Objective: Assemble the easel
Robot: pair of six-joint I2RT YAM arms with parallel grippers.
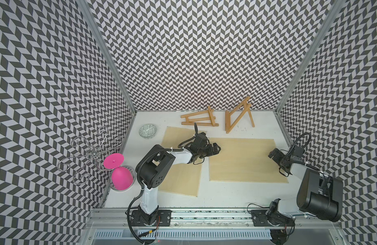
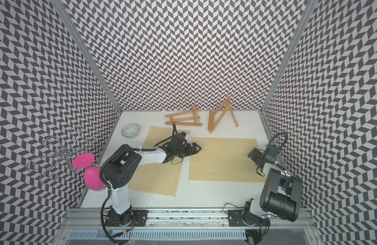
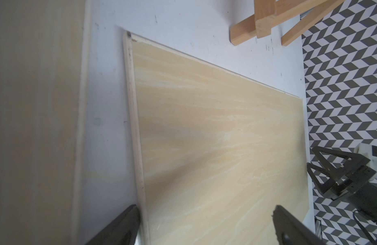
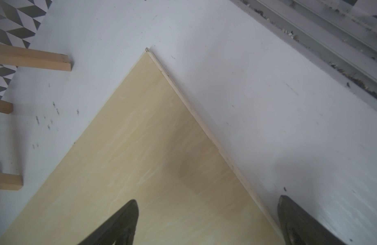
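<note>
Two plywood boards lie flat: one on the left point(image 1: 176, 183), partly under my left arm, one on the right point(image 1: 241, 163). Two light wooden easel frames lie at the back, the middle one point(image 1: 200, 123) flat, the other point(image 1: 237, 122) further right. My left gripper is open at the left edge of the right board, with nothing between its fingers. My right gripper is open over that board's right edge, also empty.
A patterned round dish point(image 1: 147, 130) is at back left. A pink cone and disc point(image 1: 121, 177) with a wire stand point(image 1: 91, 153) stand at the left. Bare table shows in front of the boards.
</note>
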